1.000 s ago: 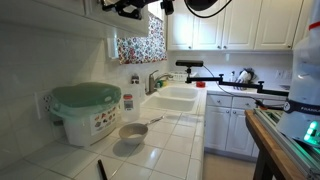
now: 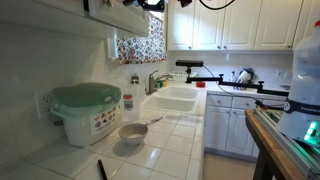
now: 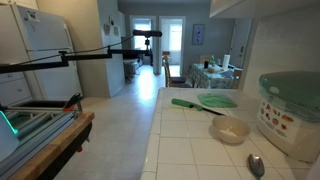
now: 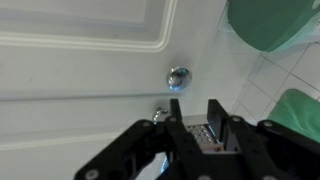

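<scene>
In the wrist view, a white cabinet door [image 4: 85, 65] fills much of the frame, with a round metal knob [image 4: 178, 78] just ahead of the fingertips. A second knob [image 4: 160, 113] shows close by the left fingertip. My gripper has a visible gap between its dark fingers; no held thing can be made out there. Along the top edge of exterior view 1, the gripper [image 2: 150, 6] is beside the white upper cabinet [image 2: 118, 14], largely cut off. Exterior view 2 does not show the gripper.
Below, on the white tiled counter [image 2: 165, 140], stand a tub with a greenish top [image 2: 90, 112], a beige bowl [image 2: 133, 132] and a white bottle [image 2: 128, 102]. A spoon [image 3: 256, 165], a green-handled knife [image 3: 190, 105] and a green mat [image 3: 217, 101] lie there too.
My gripper has moved up and to the right in exterior view 1, partly leaving the frame at the top. The objects on the counter have stayed where they were.
</scene>
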